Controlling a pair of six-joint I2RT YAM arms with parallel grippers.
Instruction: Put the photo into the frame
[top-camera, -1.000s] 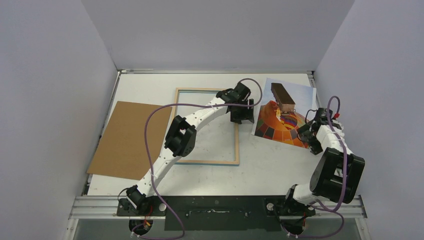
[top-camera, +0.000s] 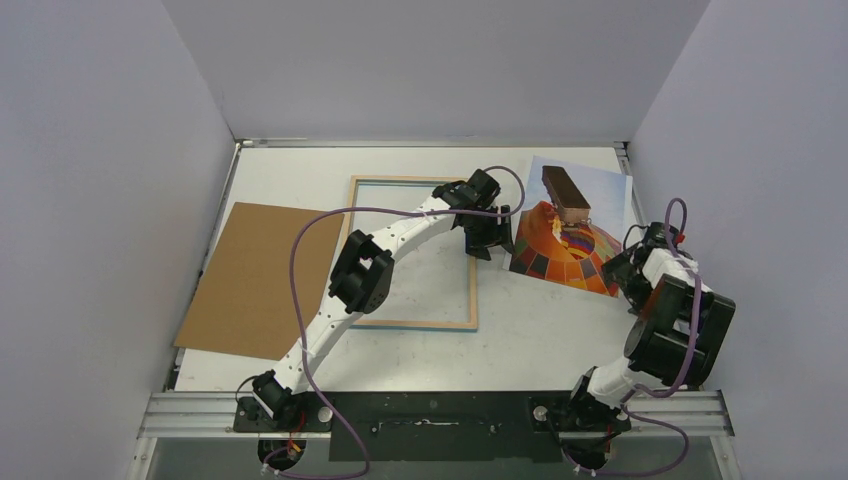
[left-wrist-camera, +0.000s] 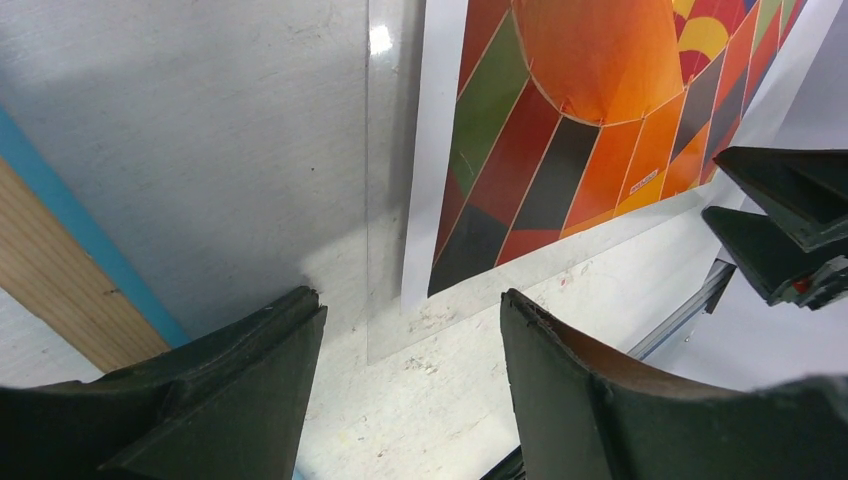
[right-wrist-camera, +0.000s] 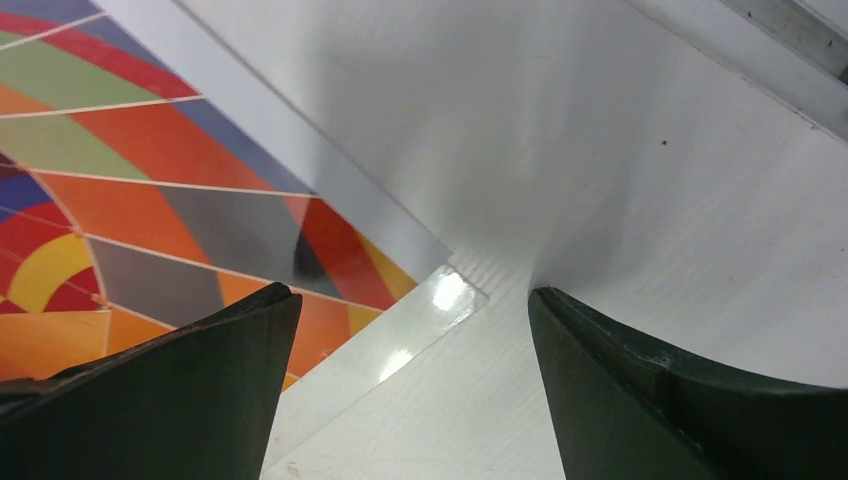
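The hot-air-balloon photo (top-camera: 569, 228) lies face up on the white table, right of the empty-looking wooden frame (top-camera: 474, 300). A clear margin (left-wrist-camera: 384, 340) shows beyond the photo's white edge in the left wrist view. At the photo's near left corner, my left gripper has its fingers apart, one on each side of that corner in view; contact cannot be made out. My right gripper is open around the near right corner of the photo (right-wrist-camera: 180, 220), with bare table beside its right finger (right-wrist-camera: 620, 370).
A brown backing board (top-camera: 262, 280) lies at the far left, reaching up to the frame. Side walls (top-camera: 740, 200) stand close to the right arm. Bare table (top-camera: 540, 335) is free in front of the photo.
My left gripper has crept slightly right over the second. The photo stays put.
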